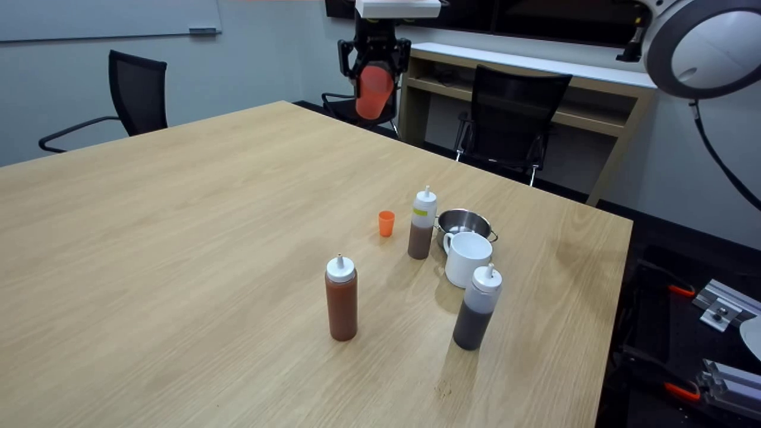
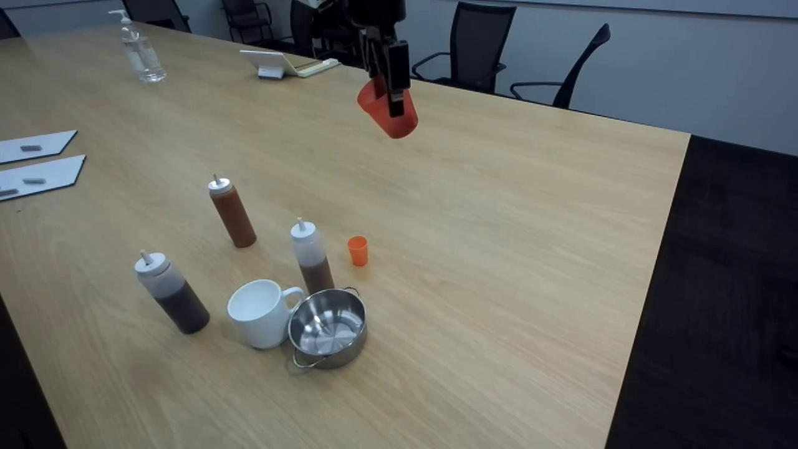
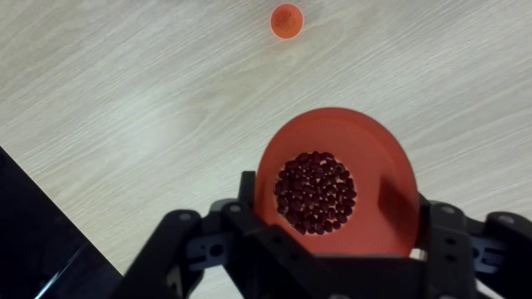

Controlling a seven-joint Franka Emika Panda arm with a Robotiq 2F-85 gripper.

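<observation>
A large red cup (image 3: 369,219) with dark red beans (image 3: 315,194) at its bottom is gripped between my two fingers. My gripper (image 1: 374,78) is shut on it, high above the far part of the table in exterior view 1. In exterior view 2 the red cup (image 2: 400,120) hangs tilted, well clear of the tabletop. A small orange cup (image 2: 359,253) stands upright on the table; the wrist view shows this orange cup (image 3: 286,20) from above at the top, apart from the held one.
Beside the orange cup stand a brown-filled bottle (image 1: 421,232), a steel pot (image 1: 464,222) and a white mug (image 1: 467,258). A red-brown bottle (image 1: 342,303) and a dark-filled bottle (image 1: 476,314) are nearer exterior view 1. The table's left half there is bare.
</observation>
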